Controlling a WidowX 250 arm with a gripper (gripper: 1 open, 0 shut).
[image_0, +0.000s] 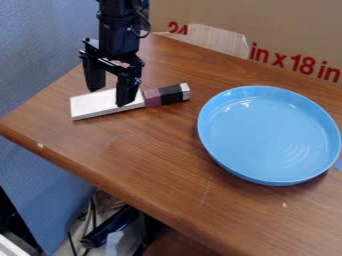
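Note:
My black gripper (111, 84) hangs at the upper left of the camera view, low over a toy cleaver (87, 106) with a pale, flat blade and a maroon handle (163, 96) tipped in silver and black. The fingers point down at the blade and look apart; whether they touch it I cannot tell. The cleaver lies on the wooden table, handle toward the right. A light blue plate (267, 136) sits to the right of it, apart from it.
The wooden table (160, 170) is bare in front of the cleaver and plate. A cardboard box (274, 35) with red print stands behind. The table's left edge borders a blue surface, with clutter below at the lower left.

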